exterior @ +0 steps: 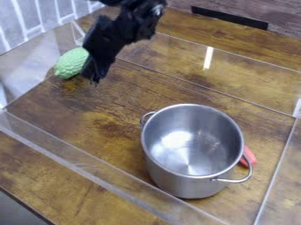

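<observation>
My gripper [97,68] is at the upper left, dark and blurred, just beside a pale green textured object [69,61], its fingers overlapping or very near that object's right side; whether they touch cannot be told. The gripper looks shut, with nothing visible between its fingers. A steel pot [192,148] with two handles stands at the lower right, empty.
A red object [248,156] lies partly hidden behind the pot's right side. Clear plastic walls [118,171] border the wooden work area. The middle of the wooden surface is free.
</observation>
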